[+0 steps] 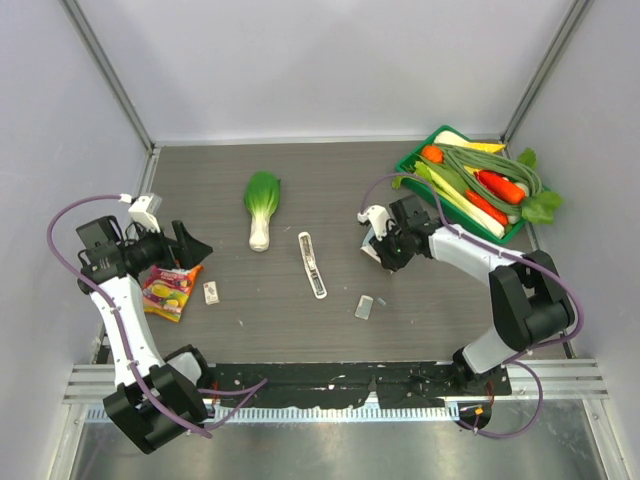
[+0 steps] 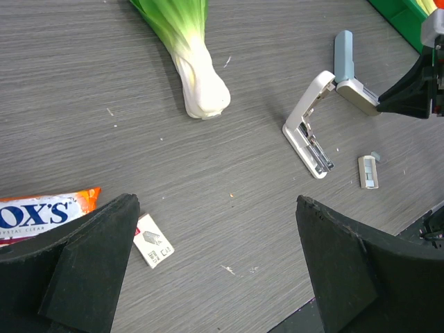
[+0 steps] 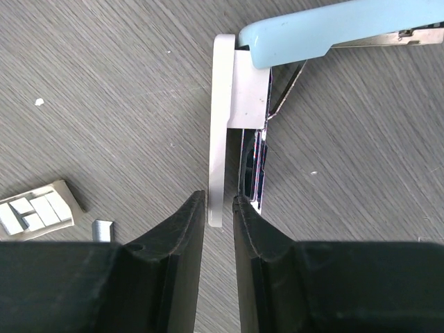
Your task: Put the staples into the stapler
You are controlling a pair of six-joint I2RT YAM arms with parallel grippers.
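A white open stapler (image 1: 312,264) (image 2: 302,135) lies at the table's middle. Right of it, a light-blue and white stapler (image 2: 343,55) (image 3: 333,28) lies opened, its top raised over a metal channel. My right gripper (image 1: 385,258) is over that stapler, fingertips close together at the lower end of its white strip; whether they touch it is unclear. A small staple box (image 1: 364,306) (image 3: 41,211) and a short metal staple strip (image 3: 103,231) lie nearby. My left gripper (image 1: 190,245) stands open at the left, nothing between its fingers.
A green basket of vegetables (image 1: 403,160) is at the back right. A leek (image 1: 260,210) lies left of centre. A snack bag (image 1: 167,295) and a small box (image 1: 211,293) lie at the left. The middle foreground is mostly clear.
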